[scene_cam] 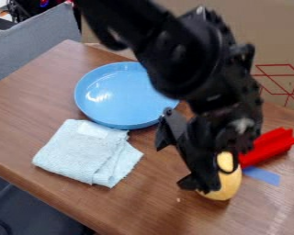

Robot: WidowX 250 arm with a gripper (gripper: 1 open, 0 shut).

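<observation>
My black gripper [198, 165] is over a yellow rounded object [222, 190] on the right side of the wooden table, with its open fingers around the top and left of that object; the far side of the fingers is hidden. A blue plate [107, 90] lies behind and to the left. A folded light-blue cloth [82, 151] lies at the middle left. A red object [270, 145] lies to the right of my gripper, near a strip of blue tape [264, 176].
A cardboard box [279, 55] stands along the back. The table's left edge borders a grey surface [27, 55]. Bare wood [27, 106] shows at the left and in the front.
</observation>
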